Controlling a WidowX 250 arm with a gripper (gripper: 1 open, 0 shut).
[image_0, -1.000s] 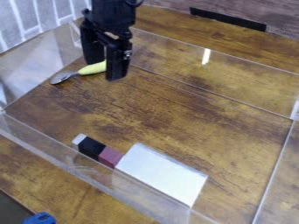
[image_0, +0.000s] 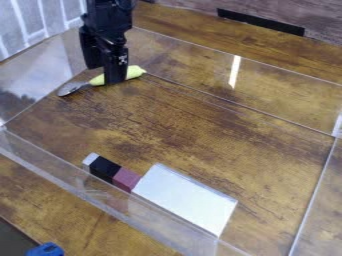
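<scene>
My black gripper (image_0: 108, 66) hangs at the upper left of the clear-walled enclosure, open, its fingertips down near a yellow-green object (image_0: 131, 74) on the wooden floor. A silver metal utensil (image_0: 72, 88) lies just left of it. Whether the fingers touch either object I cannot tell.
A white slab (image_0: 183, 196) and a black-and-maroon block (image_0: 108, 171) lie at the near side. Clear walls surround the floor (image_0: 214, 120), whose middle and right are bare. A blue object (image_0: 46, 249) sits at the bottom left, outside.
My gripper has moved back and to the left, toward the yellow-green object and the utensil, and now appears smaller. The objects have not visibly moved.
</scene>
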